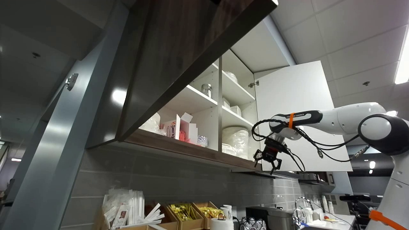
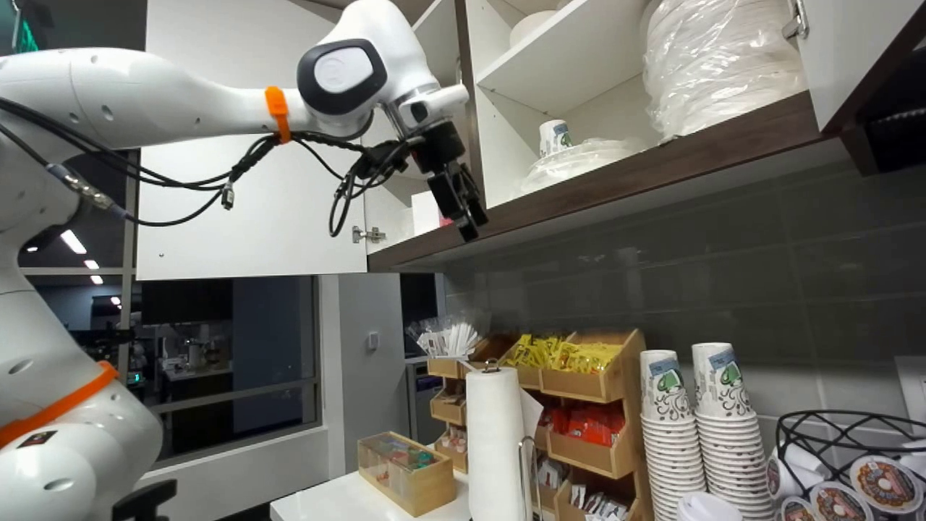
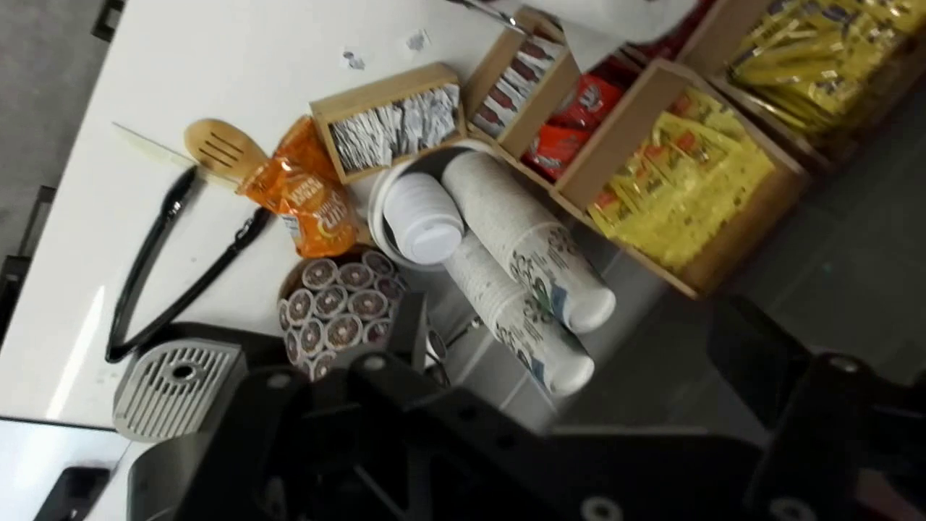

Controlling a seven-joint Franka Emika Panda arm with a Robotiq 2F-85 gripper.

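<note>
My gripper hangs in front of the lower edge of the open wall cabinet, its fingers spread with nothing between them. In exterior view 2 the gripper points down and slightly right beside the cabinet's bottom board. Below, the wrist view shows two stacks of paper cups lying between the finger on the left and the finger on the right, well beneath them. A paper cup stands inside the cabinet on wrapped plates.
Open cabinet doors, one a white door, flank the shelves. On the counter are wooden bins of packets, a paper towel roll, a pod basket and a knife. Air in front of the tiled wall is free.
</note>
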